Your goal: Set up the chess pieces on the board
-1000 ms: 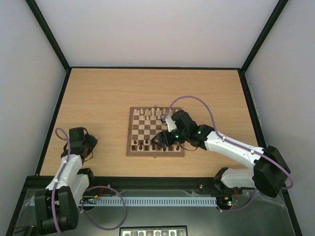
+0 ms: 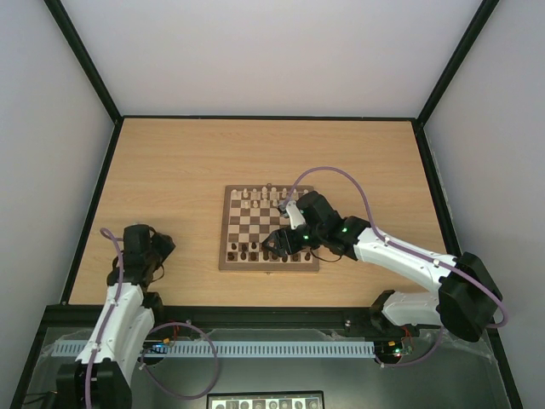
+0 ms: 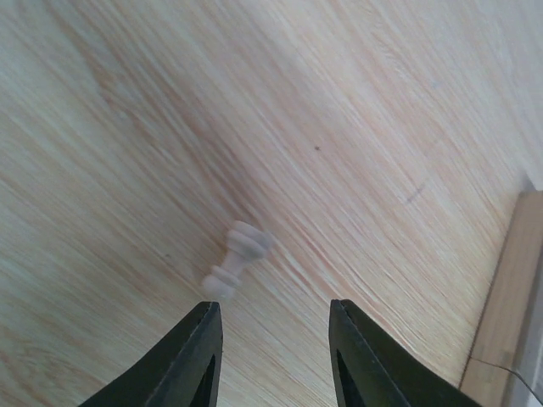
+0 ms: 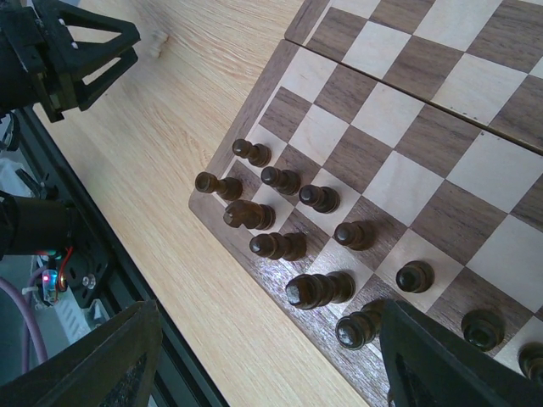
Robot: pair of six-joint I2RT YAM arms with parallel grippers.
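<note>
A pale chess piece (image 3: pixel 236 259) lies on its side on the bare table in the left wrist view. My left gripper is above the table, its fingers apart and the gap empty, with the piece ahead of the fingertips. On the chessboard (image 2: pixel 225 230), white pieces (image 2: pixel 266 195) stand at the far side and dark pieces (image 2: pixel 243 255) at the near side. My right gripper hangs open over the near dark rows; a dark pawn (image 4: pixel 416 276) and others stand below it. Its arm hides the board's right part in the top view.
A framed panel with piece pictures (image 2: pixel 266 402) lies beyond the table's front edge. In the left wrist view, the board's edge (image 3: pixel 501 297) shows at the right. Table between the left arm and the board is free, as is the wide area behind the board.
My left arm has shifted slightly to the right, toward the board, in the top view. The right arm and the pieces on the board look unmoved.
</note>
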